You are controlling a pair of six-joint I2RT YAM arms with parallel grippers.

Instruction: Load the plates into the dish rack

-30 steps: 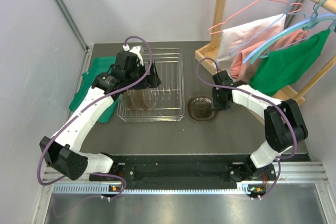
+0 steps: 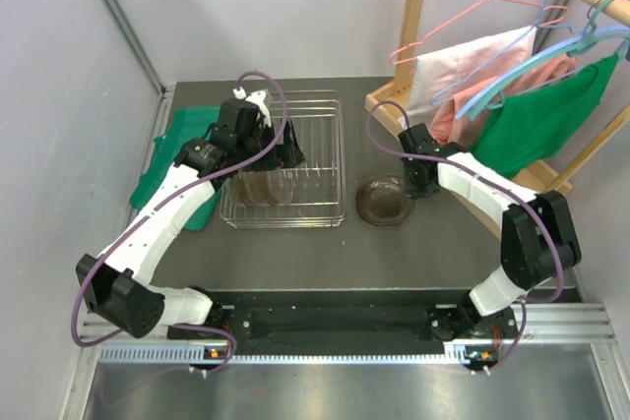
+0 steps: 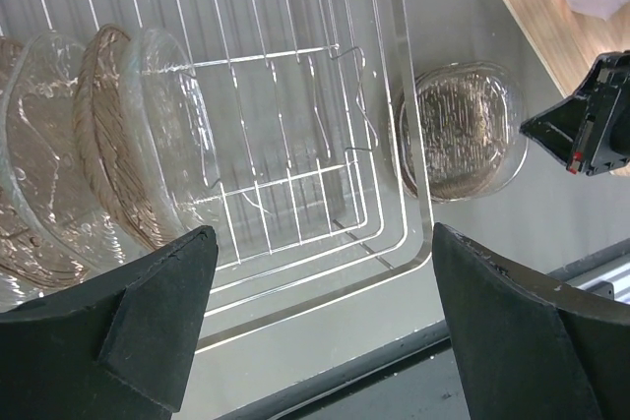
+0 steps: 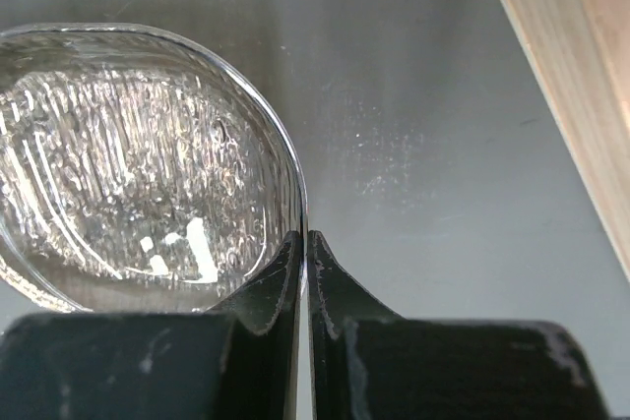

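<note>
A clear, ribbed glass plate [image 2: 385,201] is just right of the wire dish rack [image 2: 332,214]. My right gripper is shut at the plate's right side, and the thin rim runs in between its fingertips. Whether the plate is slightly lifted is hard to tell. Over the rack my left gripper hangs open, nothing between its fingers. Several glass plates [image 3: 162,135] stand on edge in the rack's left part; the left arm partly hides them from above.
A green cloth [image 2: 175,159] lies left of the rack. To the right is a wooden clothes stand [image 2: 406,41] with hangers and hanging cloths. The rack's right part is empty, and the counter [image 2: 325,258] in front is clear.
The plate has shifted a little to the right and slightly away from the rack, together with my right gripper. My left arm has moved slightly down and to the right.
</note>
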